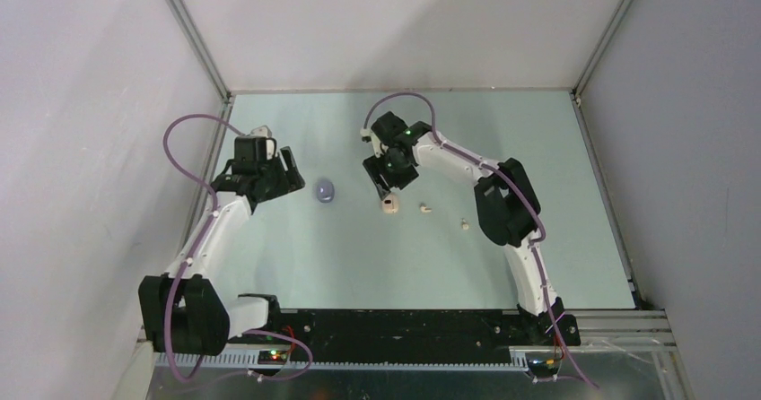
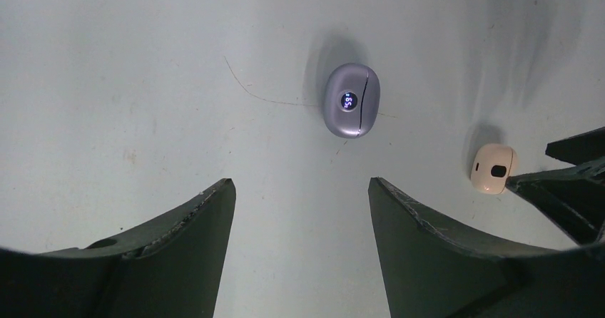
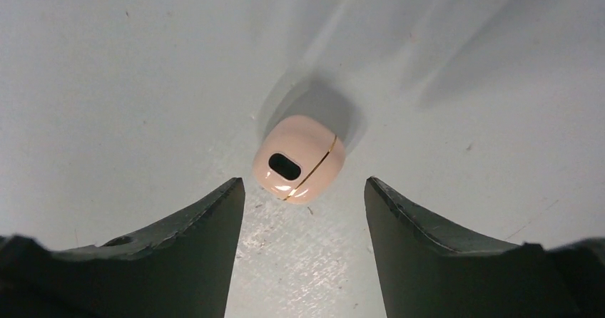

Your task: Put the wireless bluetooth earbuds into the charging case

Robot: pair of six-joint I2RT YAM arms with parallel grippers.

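Observation:
The pink charging case (image 3: 310, 172) lies shut on the table just below my right gripper, whose fingers stand apart with nothing between them; it also shows in the top view (image 1: 389, 204). My left gripper is open over bare table. A purple case (image 2: 342, 118) with a lit display lies beyond its fingers, between the two grippers in the top view (image 1: 325, 189). Two small pale pieces, apparently earbuds (image 1: 425, 208) (image 1: 465, 224), lie to the right of the pink case.
The table (image 1: 359, 265) is clear at the front and far right. Walls border it at the back and sides.

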